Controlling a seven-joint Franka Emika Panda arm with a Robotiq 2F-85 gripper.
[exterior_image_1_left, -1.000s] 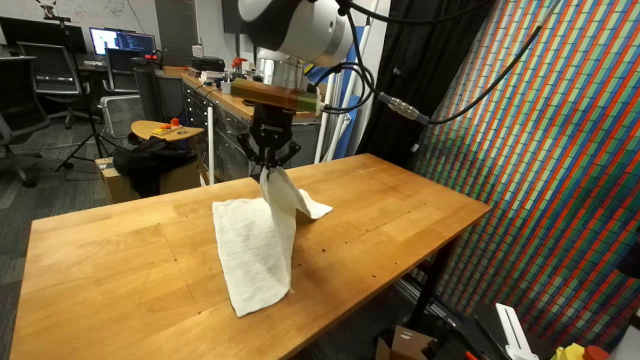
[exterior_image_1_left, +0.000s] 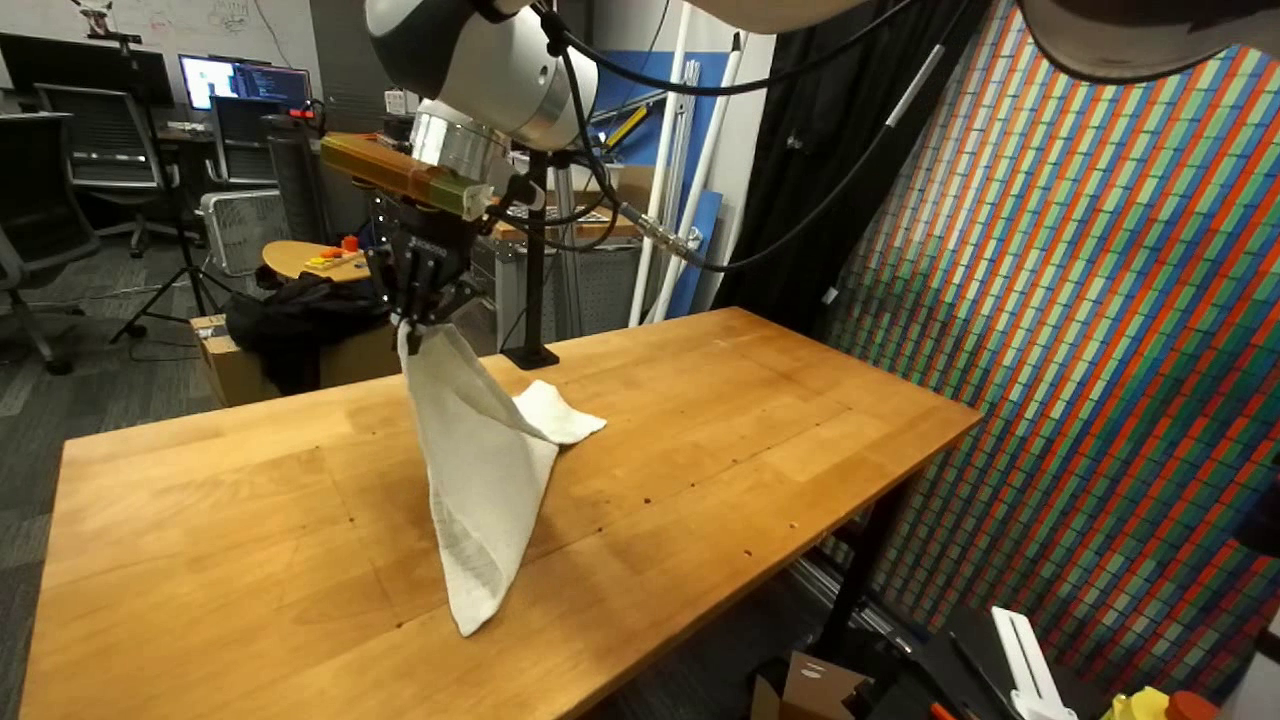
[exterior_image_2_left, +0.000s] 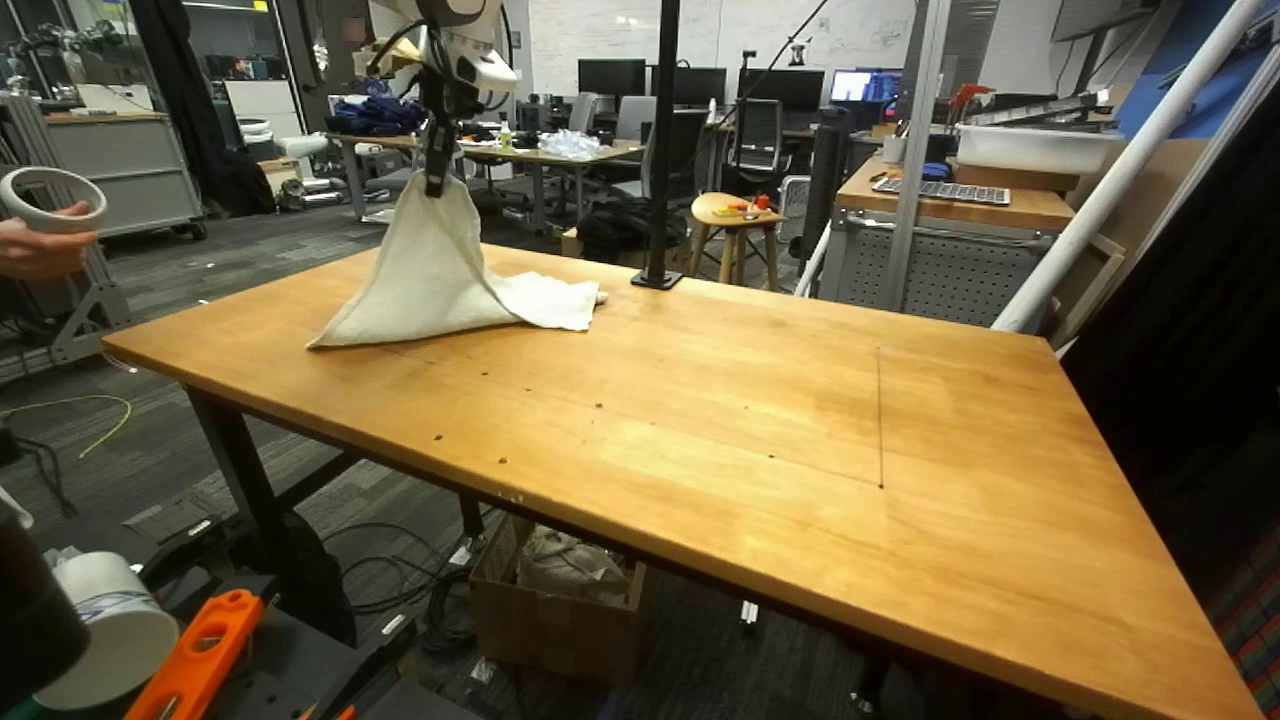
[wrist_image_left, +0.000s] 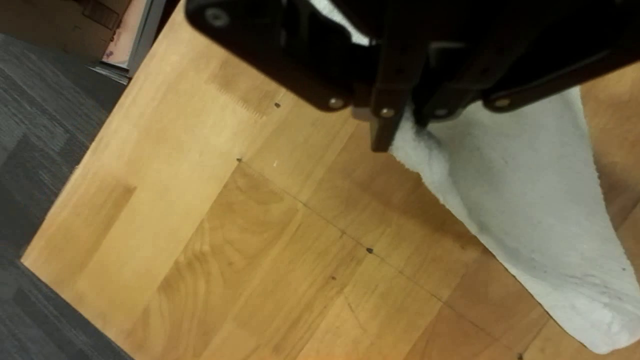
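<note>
A white cloth (exterior_image_1_left: 480, 468) hangs from my gripper (exterior_image_1_left: 414, 336), which is shut on one edge of it above the wooden table (exterior_image_1_left: 720, 396). In exterior view 2 the cloth (exterior_image_2_left: 420, 276) rises to a peak at the gripper (exterior_image_2_left: 435, 186), with its lower edge and one end lying on the tabletop. Seen in the wrist view, the cloth (wrist_image_left: 528, 180) drops away to the lower right from the gripper. The dark fingers hide the pinched part.
A black post (exterior_image_2_left: 659, 144) stands on the table's back edge, close to the cloth. The rest of the tabletop is bare. At the left of exterior view 2, a person's hand (exterior_image_2_left: 46, 248) holds a white ring-shaped object (exterior_image_2_left: 50, 198) off the table.
My gripper has moved left in exterior view 1, carrying the held edge along. The held part has been drawn over the cloth part that lay flat at the left, and the cloth is now narrower and slanted.
</note>
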